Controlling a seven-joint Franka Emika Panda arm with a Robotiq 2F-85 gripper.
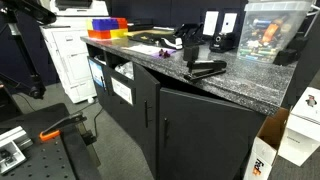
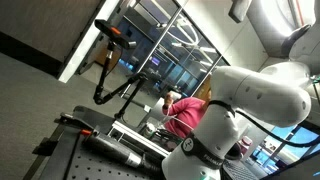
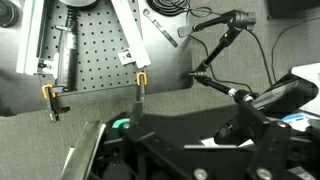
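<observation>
My gripper shows at the bottom of the wrist view, its two dark fingers spread wide apart. It looks open, with nothing visible between the fingertips. Beyond it, the perforated base table (image 3: pixel 95 62) ends at a front edge, with orange-handled clamps (image 3: pixel 141 79) on that edge. In the second exterior view the white arm (image 2: pixel 250 105) fills the right side, and its gripper cannot be made out there. A stone-patterned counter (image 1: pixel 225 82) with dark cabinet doors below stands in the first exterior view.
The counter holds colored blocks (image 1: pixel 105 27), black items (image 1: pixel 203 69) and a clear lidded bin (image 1: pixel 272 35). One cabinet door (image 1: pixel 145 113) stands ajar. A white box (image 1: pixel 301 130) is at the right. A black jointed stand (image 3: pixel 228 48) rises beside the base table.
</observation>
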